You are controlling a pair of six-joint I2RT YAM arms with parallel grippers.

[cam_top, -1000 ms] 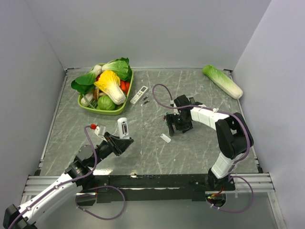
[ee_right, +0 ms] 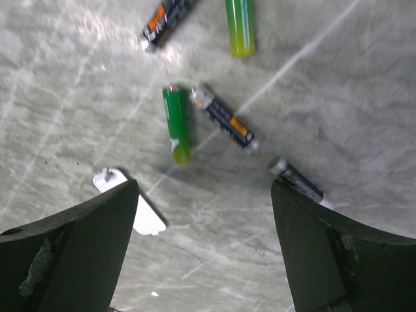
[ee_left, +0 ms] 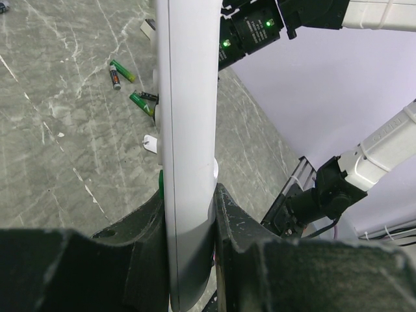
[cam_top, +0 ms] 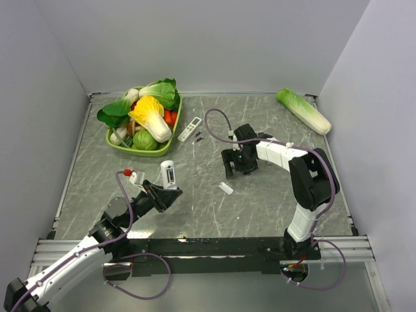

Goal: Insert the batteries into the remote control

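Observation:
A white remote [cam_top: 168, 175] stands nearly upright in my left gripper, which is shut on it. Seen edge-on in the left wrist view, the remote's battery side cannot be made out. My right gripper is open above the table, with nothing gripped. Between and beyond its fingers lie a green battery [ee_right: 177, 125] and a dark battery [ee_right: 225, 118]. Another dark battery [ee_right: 296, 178] lies close by the right finger, and further ones, dark [ee_right: 164, 23] and green [ee_right: 240, 27], lie at the top. The white battery cover [ee_right: 133, 201] is partly hidden by the left finger.
A second white remote [cam_top: 190, 129] lies near the green basket [cam_top: 144, 153] of vegetables, two small dark batteries [cam_top: 198, 136] beside it. A cabbage [cam_top: 303, 111] lies at the back right. The table's middle front is clear.
My right gripper has shifted slightly to the left and back over the table, still open. The left arm and the remote in it have stayed put.

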